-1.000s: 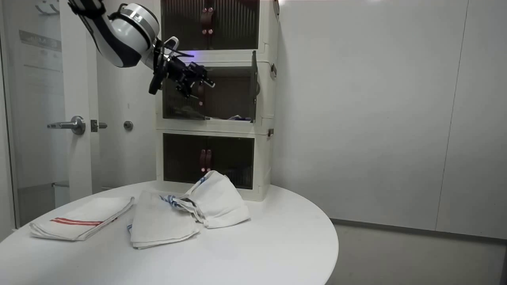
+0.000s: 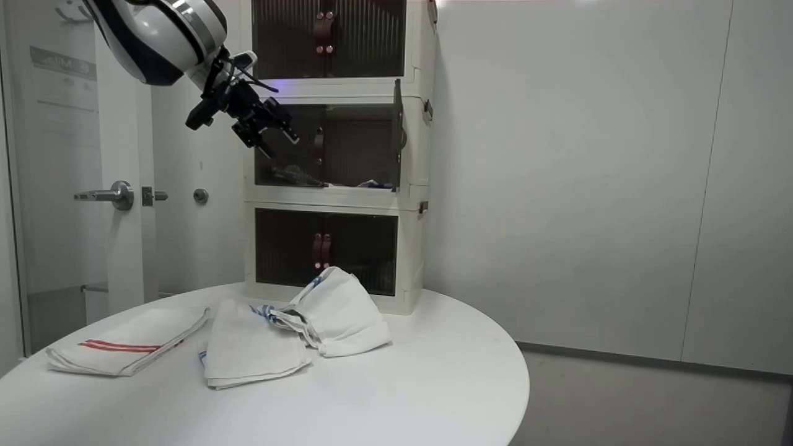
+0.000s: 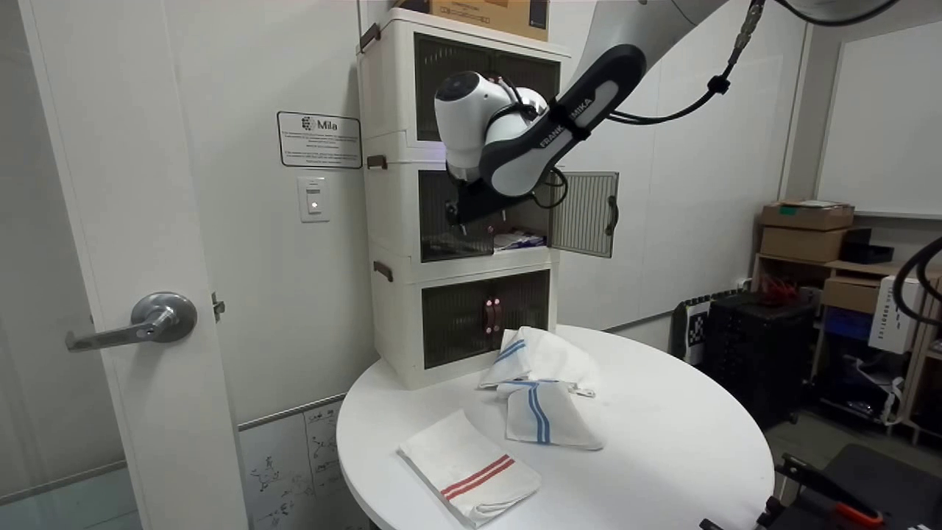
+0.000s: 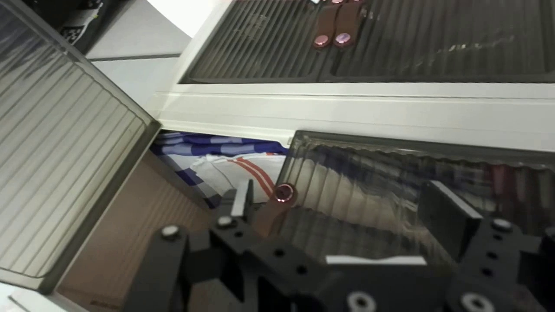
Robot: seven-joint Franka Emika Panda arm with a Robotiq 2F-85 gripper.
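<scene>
My gripper [image 2: 282,146] hangs in front of the middle compartment of a white cabinet [image 2: 411,249]. In the wrist view its two fingers [image 4: 242,199] stand wide apart, with nothing held between them. One door [image 3: 585,212] of that compartment is swung out; the other door [image 4: 359,203] is closed, with a brown strap handle [image 4: 273,210]. Through the opening shows a white cloth with red stripes [image 4: 234,174] and a blue checked cloth [image 4: 218,143]. On the table lie a folded red-striped towel [image 2: 130,334], a blue-striped towel [image 2: 253,345] and a crumpled white towel [image 2: 346,316].
The round white table [image 2: 416,401] is bare on its right side and along the front. Top doors [image 2: 368,37] and bottom doors [image 2: 364,245] of the cabinet are closed. The open door's edge [image 2: 397,141] juts forward. A cardboard box [image 3: 494,16] sits on top.
In exterior view 1 the arm and gripper have shifted left and slightly up, across the middle compartment's front, the fingers tipping downward. Towels and cabinet doors look unchanged.
</scene>
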